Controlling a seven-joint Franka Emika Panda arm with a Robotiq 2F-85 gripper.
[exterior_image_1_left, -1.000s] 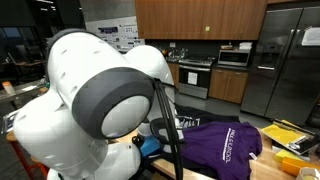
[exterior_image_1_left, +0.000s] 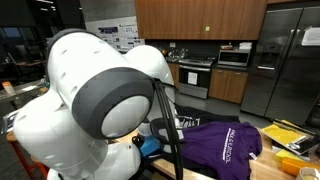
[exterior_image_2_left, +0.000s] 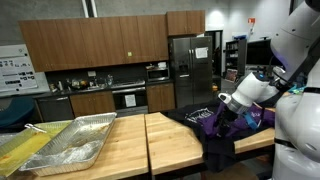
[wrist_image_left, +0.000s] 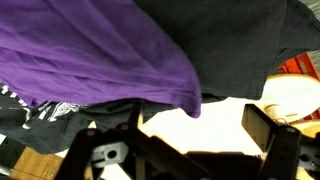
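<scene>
A purple cloth (exterior_image_1_left: 222, 147) lies spread over the table in exterior view 1, with a black cloth (exterior_image_1_left: 195, 117) beside and partly under it. Seen from the wrist, the purple cloth (wrist_image_left: 110, 50) ends in a folded corner pointing toward my gripper, and the black cloth (wrist_image_left: 235, 40) lies to its right. My fingers stand apart, one dark finger at each side, and nothing is gripped. The purple corner reaches into the space between the fingers in that view; its distance below them is unclear. In exterior view 1 the arm hides the gripper.
Yellow packages (exterior_image_1_left: 288, 135) lie on the table's right side. In exterior view 2, a foil tray (exterior_image_2_left: 75, 140) sits at the left and the wooden table (exterior_image_2_left: 130, 145) beside it is bare except for the cloths at its far right. The black cloth (exterior_image_2_left: 217, 150) hangs over the table's edge.
</scene>
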